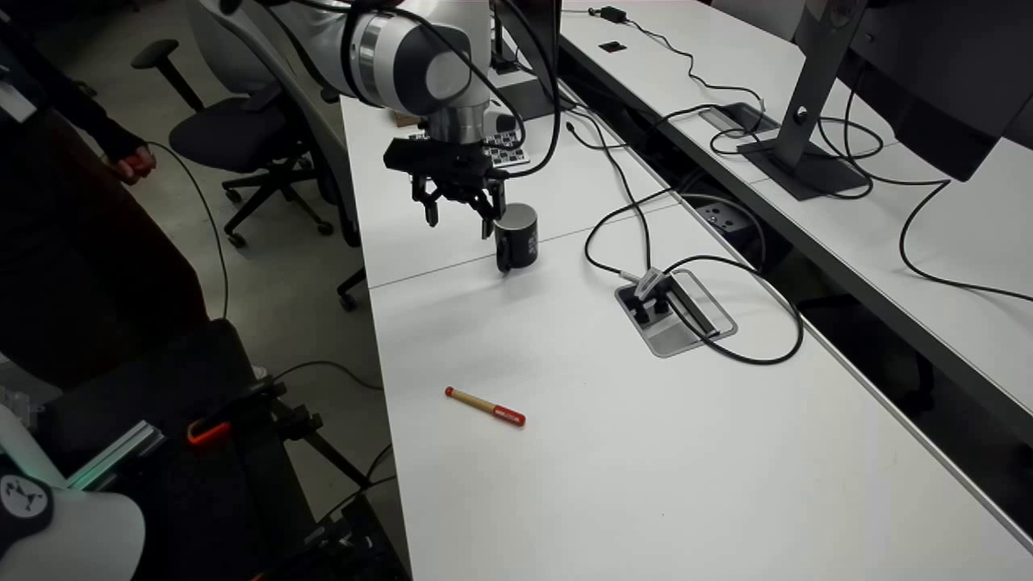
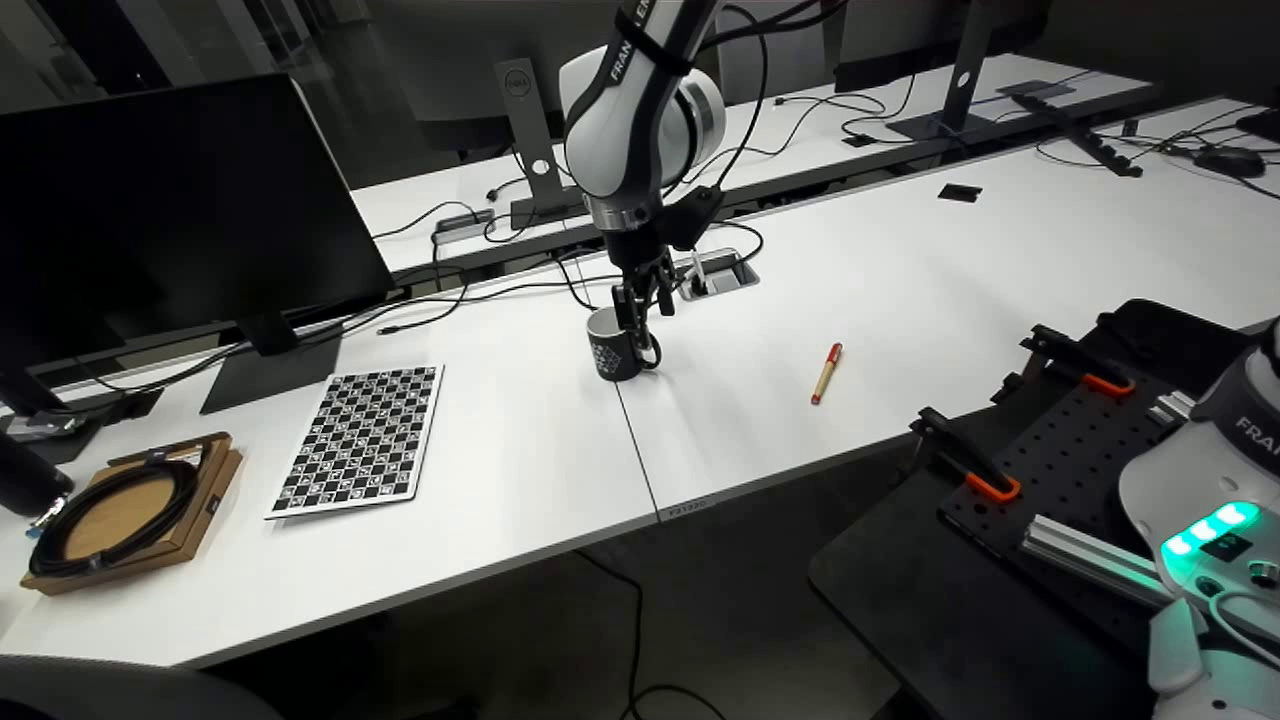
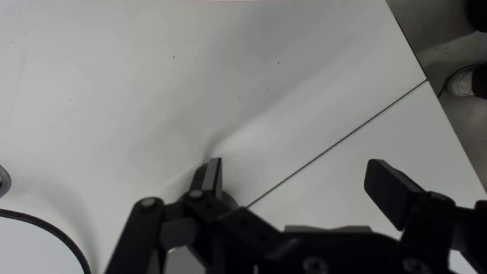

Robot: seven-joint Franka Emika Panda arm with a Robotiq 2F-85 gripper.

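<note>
A black mug [image 1: 518, 240] with a grey inside stands upright on the white table, on the seam between two table tops. My gripper [image 1: 459, 224] is open, fingers down, close by the mug; one fingertip overlaps the mug's rim in exterior view 1. From the other side, the gripper [image 2: 648, 312] appears just in front of the mug [image 2: 614, 349] and its handle. In the wrist view the gripper shows nothing between its spread fingers, and the mug is mostly hidden behind the left finger. A marker [image 1: 486, 407] with a red cap lies apart on the table.
A socket box [image 1: 678, 319] with looping black cables sits along the table's back edge. A checkered board [image 2: 360, 436], a cardboard box [image 2: 144, 510] and a monitor [image 2: 180, 216] occupy the other table top. Around the marker the table is clear.
</note>
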